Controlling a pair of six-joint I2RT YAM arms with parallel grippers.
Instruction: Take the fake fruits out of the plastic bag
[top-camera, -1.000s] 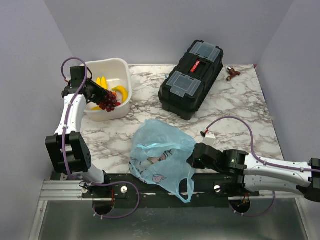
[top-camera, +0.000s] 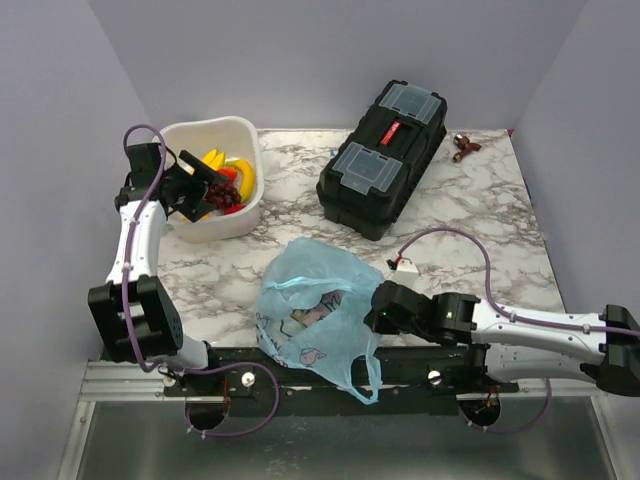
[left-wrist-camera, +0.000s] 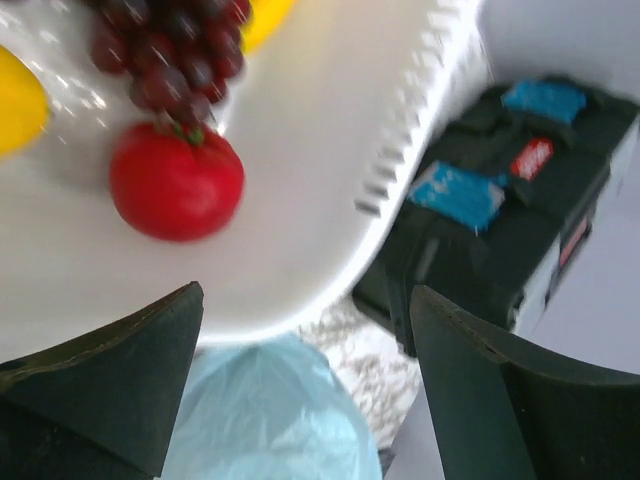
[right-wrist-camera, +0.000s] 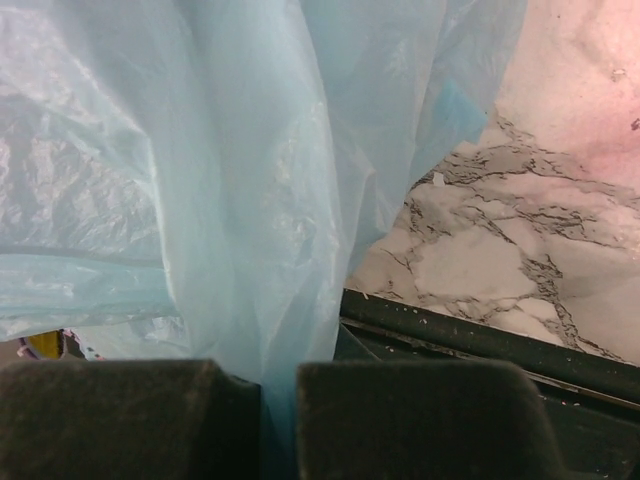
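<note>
My left gripper (top-camera: 200, 195) is open over the white bin (top-camera: 205, 135), where yellow bananas (top-camera: 245, 180), red grapes (top-camera: 222, 196) and red round fruit lie; in the left wrist view a red apple-like fruit (left-wrist-camera: 175, 180) sits below the grapes (left-wrist-camera: 170, 65), nothing between the fingers. The light blue plastic bag (top-camera: 310, 275) lies at the front middle, its inside partly hidden, with some pale items showing. My right gripper (top-camera: 375, 320) is shut on the bag's right edge; in the right wrist view the gathered film (right-wrist-camera: 240, 200) runs between its fingers.
A black toolbox (top-camera: 380, 160) stands at the back middle, with a small brown and metal object (top-camera: 466, 147) right of it. Marble tabletop (top-camera: 480, 215) is free to the right and in the strip between bin and bag.
My left gripper has opened and let go of the grapes, which now lie in the bin. My right arm and the bag's edge have shifted slightly left.
</note>
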